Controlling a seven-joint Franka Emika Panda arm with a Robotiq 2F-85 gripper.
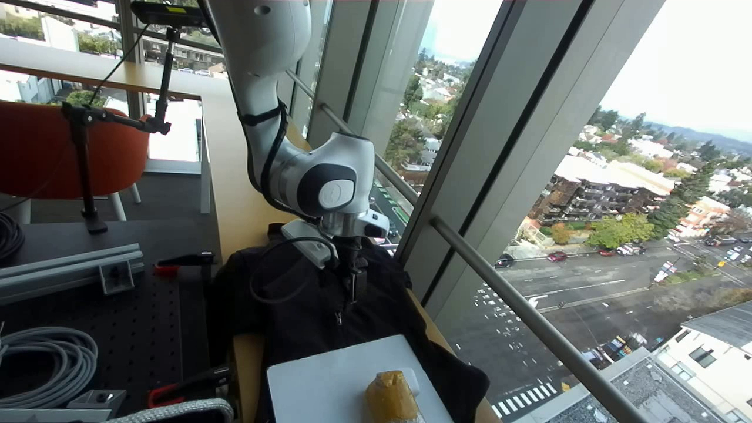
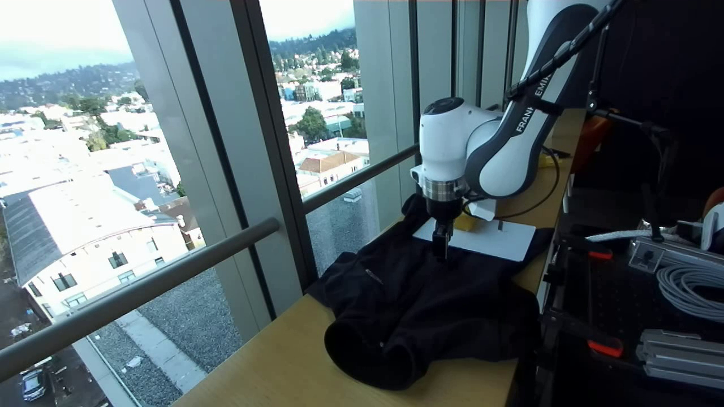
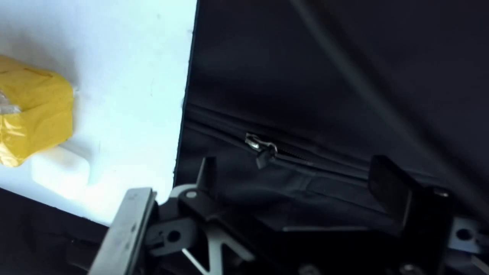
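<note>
A black garment (image 2: 414, 298) lies spread over the wooden table. On it, a metal zipper pull (image 3: 262, 146) sits along a zipped seam, just beyond the gap between my fingers in the wrist view. In exterior view 1 the zipper pull (image 1: 339, 318) shows a little below and left of my gripper (image 1: 354, 292). Wide apart in the wrist view, the fingers (image 3: 208, 173) leave my gripper open, with only dark cloth seen between them. From the other side, the gripper (image 2: 442, 247) points down above the garment; its exact height is hard to judge.
A white board (image 1: 331, 377) rests on the garment, carrying a yellow taped block (image 1: 389, 397). Windows with a metal rail (image 2: 251, 234) border one side. Opposite stands a dark bench with clamps (image 1: 184, 262), coiled cable (image 1: 53, 366) and metal profiles. Bare wood (image 2: 292, 359) shows beside the garment.
</note>
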